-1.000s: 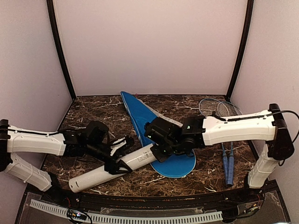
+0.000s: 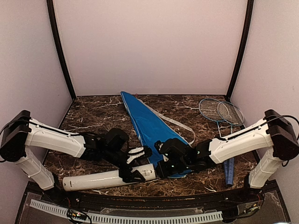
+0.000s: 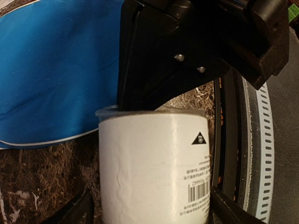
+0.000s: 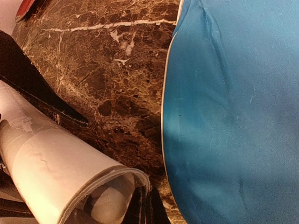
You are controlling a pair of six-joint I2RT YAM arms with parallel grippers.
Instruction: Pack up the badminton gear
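A long white shuttlecock tube (image 2: pixel 93 181) lies along the front edge. My left gripper (image 2: pixel 132 175) is over it near its right end, fingers either side of it, part open. My right gripper is shut at the tube's open end; its tips show by the rim, and in the left wrist view its black body rises above that end. Whether the rim is between the fingers is unclear. The blue bag (image 2: pixel 149 126) lies diagonally behind, with a pale strap. Two rackets (image 2: pixel 228 170) lie at the right, heads at the back.
The marble floor (image 2: pixel 93 114) is clear at the back left. Pale walls enclose the sides and back. A black rail and perforated strip (image 2: pixel 126 216) run along the front.
Both arms have shifted: the right one down toward the front, the left one rightward. The tube's right end has moved down toward the front, and the tube has slid slightly left.
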